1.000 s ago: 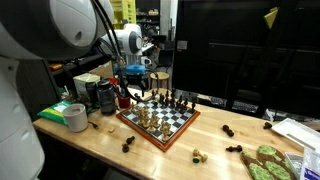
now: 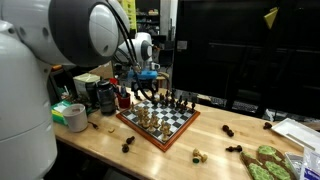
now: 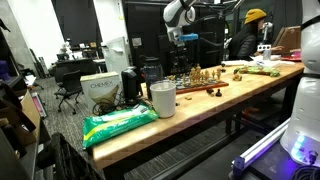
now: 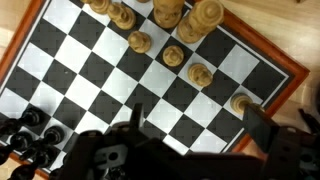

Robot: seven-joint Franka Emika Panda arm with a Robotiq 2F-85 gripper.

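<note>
A chess board point(image 4: 165, 92) with a red-brown border fills much of the wrist view. Light wooden pieces, such as a pale pawn point(image 4: 200, 74), stand along its upper part. Dark pieces point(image 4: 40, 152) cluster at the lower left. My gripper is open over the board, its two black fingers wide apart. Bare squares and a light pawn by the right finger show between them; the fingers hide part of the lower board. In exterior view 1, the light pieces point(image 2: 148, 121) are on the near side of the board and the dark pieces point(image 2: 178, 99) on the far side.
A white mug point(image 2: 75, 117) and dark jars point(image 2: 106, 97) stand left of the board. Several small objects point(image 2: 199, 156) lie on the table to its front and right. A green mat point(image 2: 262, 164) is at the right. A person point(image 3: 178, 25) stands behind the table.
The large white arm has swung right and lower in exterior view 1 compared with one second ago. The board's pieces look unmoved.
</note>
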